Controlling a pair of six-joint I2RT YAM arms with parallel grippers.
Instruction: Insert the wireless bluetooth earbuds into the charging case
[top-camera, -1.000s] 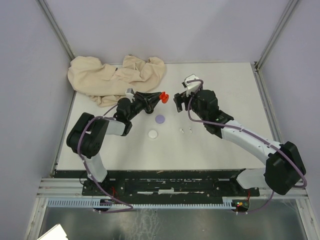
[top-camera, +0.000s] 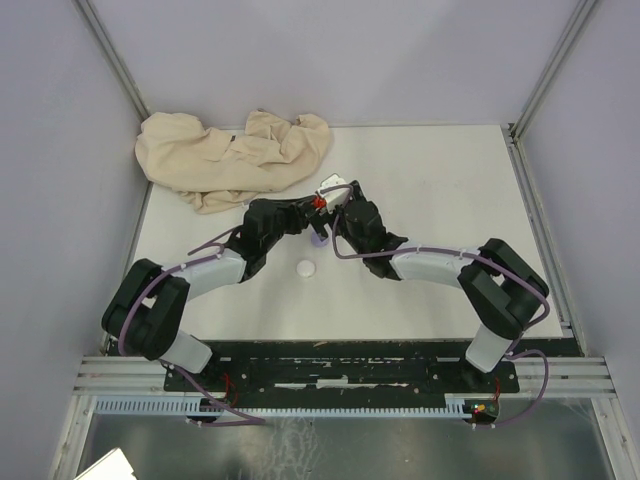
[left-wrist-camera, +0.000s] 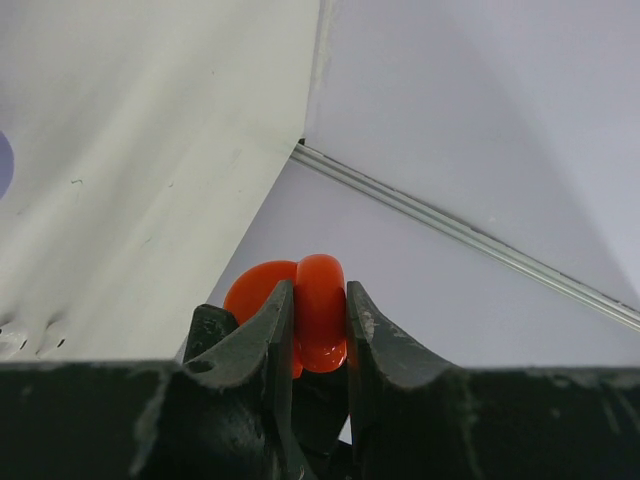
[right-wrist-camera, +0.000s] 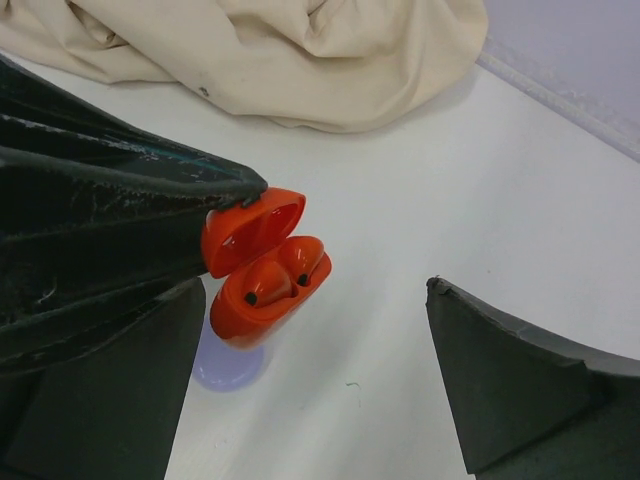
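The open charging case (right-wrist-camera: 262, 312) is orange-red, and its lid (right-wrist-camera: 262, 230) is raised. Two orange slots with dark spots sit down in the case; one slot (right-wrist-camera: 267, 280) is nearer, the other slot (right-wrist-camera: 301, 257) lies beside it. My left gripper is shut on the case and holds it above the table. My right gripper stands wide open with nothing held; the case appears between and beyond its fingers, close to the left one. In the top view, both grippers meet near the middle, partly hiding the case (top-camera: 320, 202).
Two white earbuds lie loose on the table, at the left wrist view's lower left. A purple disc (top-camera: 319, 239) and a white disc (top-camera: 305, 268) lie below the case. A beige cloth (top-camera: 235, 152) covers the back left. The table's right side (top-camera: 440, 170) is clear.
My right gripper has moved left, up to the case, staying open. My left gripper has turned and shifted slightly left with the case still held. The earbuds were on the table throughout.
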